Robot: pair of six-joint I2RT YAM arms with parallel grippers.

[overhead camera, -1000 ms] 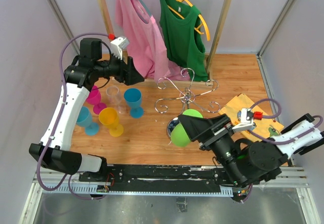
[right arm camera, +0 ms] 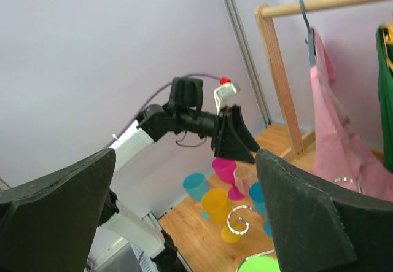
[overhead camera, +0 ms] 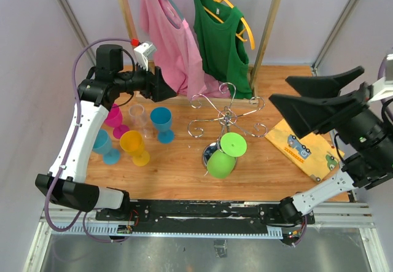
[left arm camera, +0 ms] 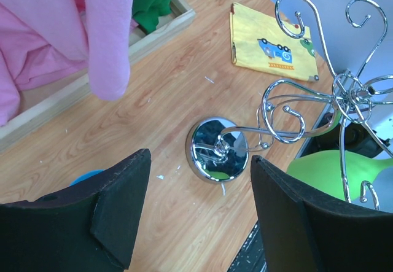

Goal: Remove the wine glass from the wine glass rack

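Note:
A green wine glass (overhead camera: 220, 164) hangs upside down from the front of the chrome wine glass rack (overhead camera: 228, 117), its round foot uppermost. In the left wrist view its green bowl (left arm camera: 328, 172) shows behind the rack's curled arms. My right gripper (overhead camera: 316, 103) is open and empty, high up to the right of the rack and apart from the glass. Part of the green foot (right arm camera: 259, 264) appears low in the right wrist view. My left gripper stands open over the table at the left, with nothing between its fingers.
Several cups, among them a yellow one (overhead camera: 135, 148) and a blue one (overhead camera: 162, 124), stand left of the rack. Behind hang a pink top (overhead camera: 175, 45) and a green top (overhead camera: 221, 38). A folded yellow cloth (overhead camera: 301, 149) lies at right.
My right gripper has moved away from the glass, up and to the right, and its fingers now stand wide apart. The glass stays on the rack. The left arm is still.

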